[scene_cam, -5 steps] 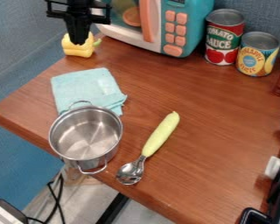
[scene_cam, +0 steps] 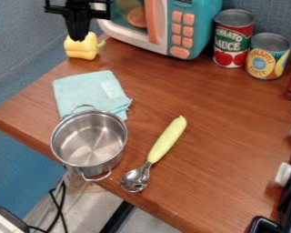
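At the top left of the camera view my black gripper (scene_cam: 79,29) is over a yellow object (scene_cam: 83,49) at the table's back left corner; whether its fingers are open or shut on it is hard to tell. A steel pot (scene_cam: 88,144) sits near the left edge beside a folded light-blue cloth (scene_cam: 81,90). A spoon with a pale yellow handle (scene_cam: 164,144) lies to the pot's right.
A toy microwave (scene_cam: 185,27), a tomato sauce can (scene_cam: 232,41) and a second can (scene_cam: 267,56) stand along the back. A black appliance (scene_cam: 278,208) is at the right edge. The table's middle (scene_cam: 209,109) is clear.
My gripper has lifted very slightly above the yellow object. The other things are unchanged.
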